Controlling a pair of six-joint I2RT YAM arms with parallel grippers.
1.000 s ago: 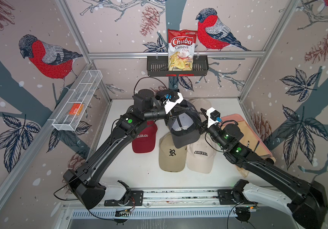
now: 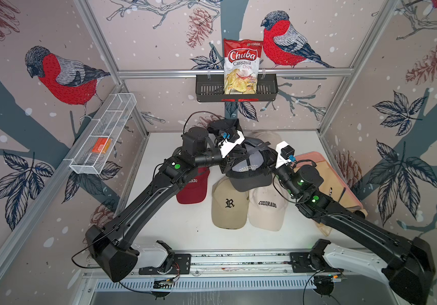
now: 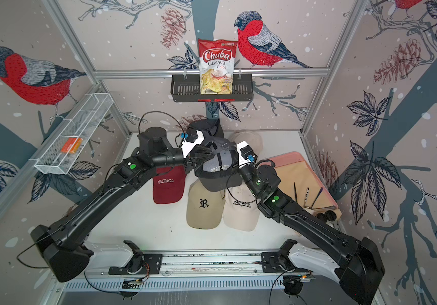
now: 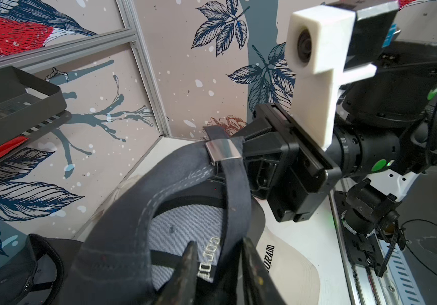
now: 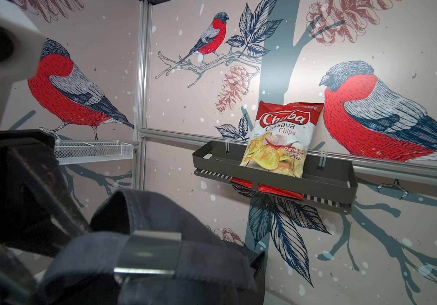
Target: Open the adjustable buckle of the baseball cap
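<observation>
Both arms meet at a dark grey cap (image 2: 249, 172) raised above the other caps. Its back strap runs through a metal buckle, also seen up close in the right wrist view (image 5: 147, 249). The fingers of my left gripper are part open at the lower strap, where the strap hides whether they grip it. My right gripper (image 2: 266, 162) is at the cap's right side, behind the buckle in the left wrist view; its fingertips are hidden by the strap.
Red (image 2: 192, 188), khaki (image 2: 228, 206) and cream (image 2: 269, 208) caps lie on the white table (image 2: 162, 228). A pink-tan tray (image 2: 325, 172) with tools is at right; a shelf with a chips bag (image 2: 243, 66) hangs at back.
My left gripper has moved down and slightly right. The grey cap has shifted and tilted, its brim rising a little. The right arm has moved slightly.
</observation>
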